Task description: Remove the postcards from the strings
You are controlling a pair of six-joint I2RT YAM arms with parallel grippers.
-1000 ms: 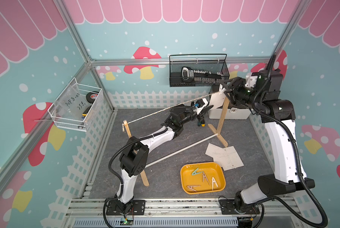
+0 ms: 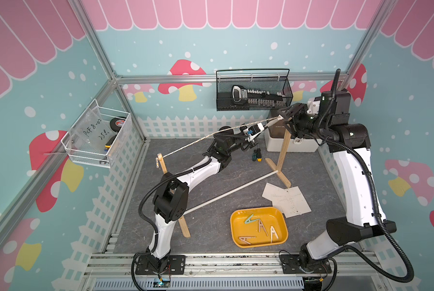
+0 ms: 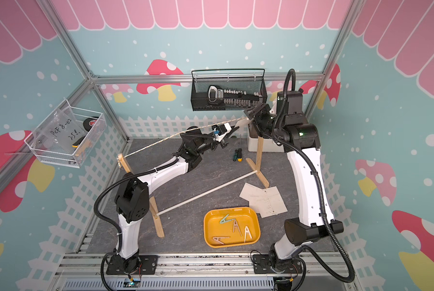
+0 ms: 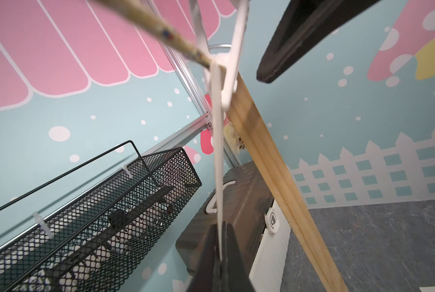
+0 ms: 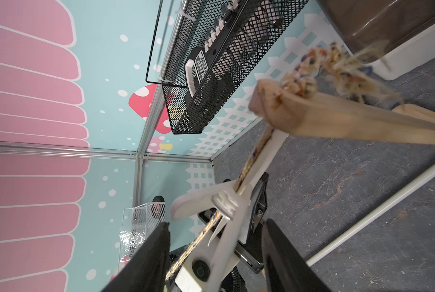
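Observation:
A thin pale postcard (image 4: 218,141) hangs nearly edge-on from the twisted string (image 2: 202,139) close to the right wooden post (image 4: 276,180). At its lower edge my left gripper is shut on it. A white clip (image 5: 224,202) sits on the string at the postcard's top edge. My right gripper is open, its two fingers apart on either side of the clip's handle, with gaps showing. Two other postcards (image 2: 294,202) lie on the table at the right.
An orange tray (image 2: 233,228) at the front holds several loose clips. Behind the post stand a toolbox (image 2: 294,144) and a black mesh basket (image 2: 221,103). Screwdrivers (image 2: 258,156) lie near it. A white rod (image 2: 231,191) joins the stand's feet.
The hanging postcard has turned from showing its face to nearly edge-on. My left gripper has shifted slightly up and left, and the right gripper a little left.

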